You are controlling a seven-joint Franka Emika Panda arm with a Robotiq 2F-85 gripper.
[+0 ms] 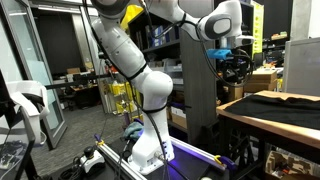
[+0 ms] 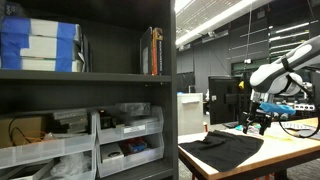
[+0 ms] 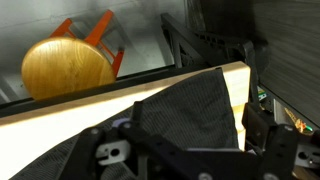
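Observation:
A black cloth [image 1: 275,108] lies spread on the wooden table [image 1: 262,127]. In exterior view 2 the cloth [image 2: 228,149] covers much of the light tabletop, with an uneven outline. My gripper [image 1: 236,74] hangs above the table near its left edge, clear of the cloth. The wrist view looks down on a corner of the cloth [image 3: 190,108] near the table's edge; the gripper is open along the bottom of that picture, nothing held between its fingers. Part of the cloth is hidden behind the gripper there.
A round wooden stool seat [image 3: 67,68] stands on the floor beyond the table's edge. Cardboard boxes [image 1: 262,82] are stacked behind the table. A dark shelf [image 2: 90,88] with clear bins fills the left of exterior view 2.

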